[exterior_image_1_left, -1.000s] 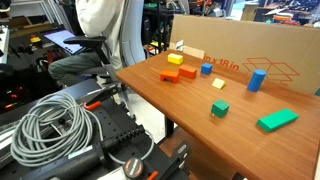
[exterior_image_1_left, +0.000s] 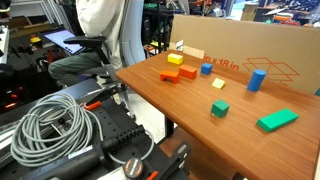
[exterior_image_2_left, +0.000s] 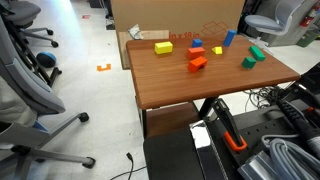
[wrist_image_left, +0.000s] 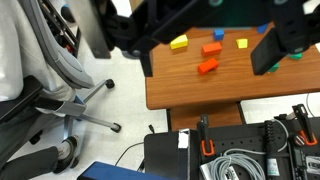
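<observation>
Coloured blocks lie spread over a wooden table (exterior_image_1_left: 190, 105). Toward its far left are a yellow block (exterior_image_1_left: 175, 58), an orange-red block (exterior_image_1_left: 169, 75) and a red block (exterior_image_1_left: 188, 71). A small blue cube (exterior_image_1_left: 206, 69) and a flat yellow cube (exterior_image_1_left: 217, 84) sit near the middle. Farther right stand a blue cylinder (exterior_image_1_left: 257, 80), a green cube (exterior_image_1_left: 220, 108) and a long green block (exterior_image_1_left: 278, 120). In the wrist view my gripper hangs high above the table, its fingers wide apart with nothing between them. Neither exterior view shows the gripper.
A cardboard panel (exterior_image_1_left: 240, 45) stands along the table's back edge. Beside the table's near side, a black surface carries coiled grey cable (exterior_image_1_left: 45, 130) and clamps. Office chairs (exterior_image_2_left: 45, 130) stand off to the side. Bare wood separates most blocks.
</observation>
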